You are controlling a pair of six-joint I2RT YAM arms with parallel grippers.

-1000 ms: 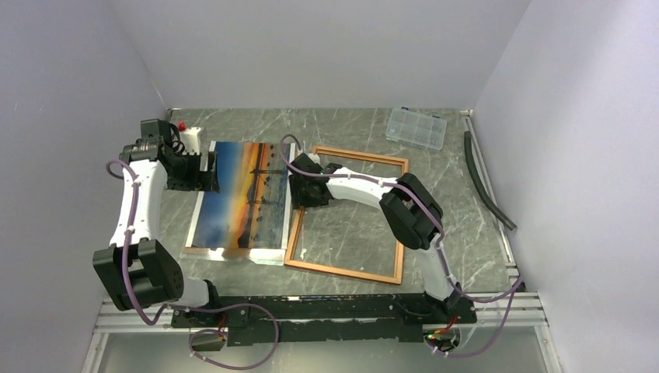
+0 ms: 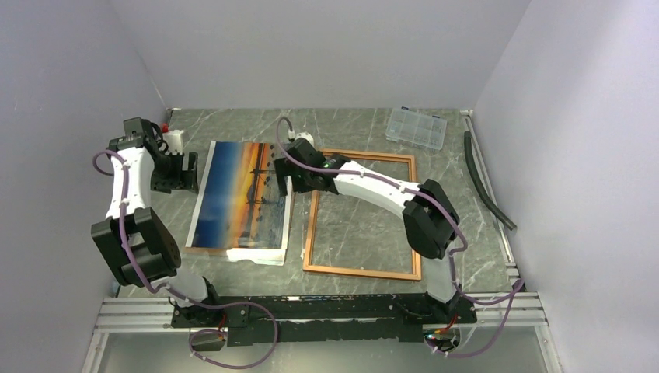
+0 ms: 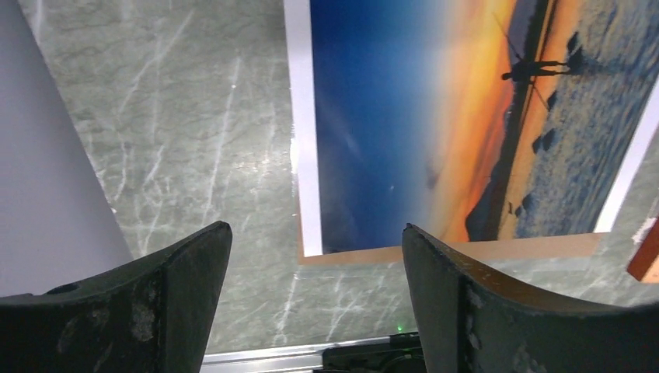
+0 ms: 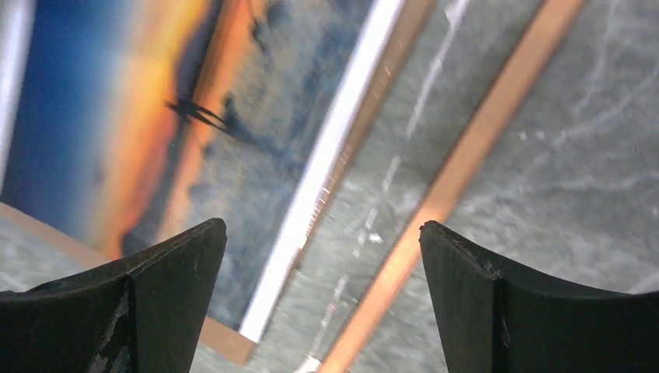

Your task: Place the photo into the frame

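Note:
The photo [image 2: 241, 198], a blue and orange sunset with a white border, lies flat on a brown backing [image 3: 513, 247] at the left of the table. To its right rests the empty wooden frame [image 2: 365, 273], with bare tabletop showing inside. My left gripper [image 2: 186, 172] hangs open past the photo's left edge, with nothing between its fingers. Over the photo's right edge my right gripper [image 2: 284, 177] stands open. In the right wrist view, the photo's edge and the frame's left bar [image 4: 443, 194] pass below its spread fingers [image 4: 175, 284], gripped by neither.
At the back right lies a clear divided plastic box [image 2: 416, 128]. A dark tube [image 2: 486, 183] runs along the right wall. A narrow strip of bare table separates photo and frame, and clear table lies right of the frame.
The frame has slid right, away from the photo, and straightened. My right gripper has moved left over the photo's edge. My left gripper has shifted left.

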